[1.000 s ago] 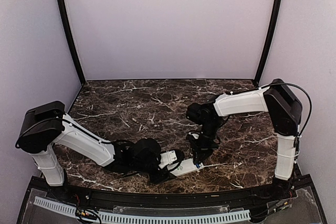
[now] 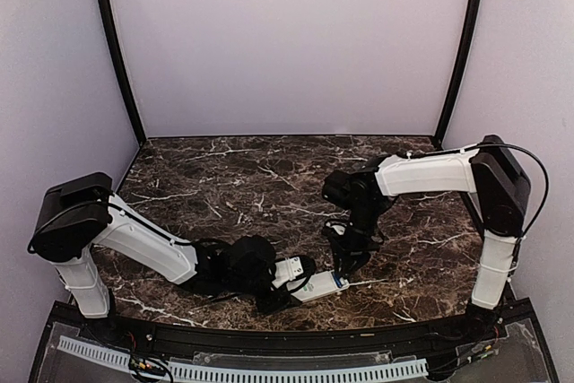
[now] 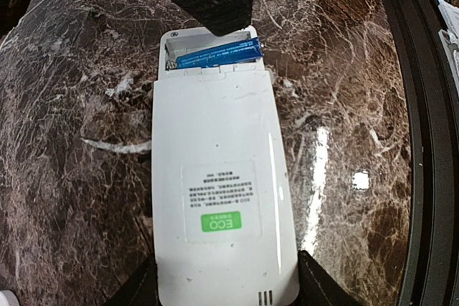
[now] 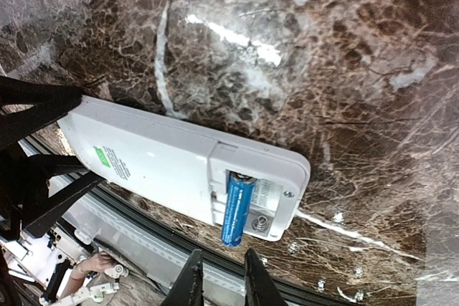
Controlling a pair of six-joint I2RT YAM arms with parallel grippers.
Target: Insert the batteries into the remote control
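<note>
A white remote (image 3: 219, 148) lies back up on the marble table, its battery compartment uncovered at the right end. My left gripper is shut on the remote's other end. One blue battery (image 4: 239, 206) rests askew in the compartment, one end over the rim, with a bare spring beside it. My right gripper hovers just off that battery's raised end with its fingers a little apart and nothing visible between them; in the left wrist view its dark tip is above the compartment.
The table's front rail (image 2: 206, 333) runs close below the remote and both grippers. The marble behind the arms (image 2: 242, 168) is clear.
My right arm has shifted slightly to the right and its gripper sits a little differently over the compartment. The left arm and remote have not visibly moved.
</note>
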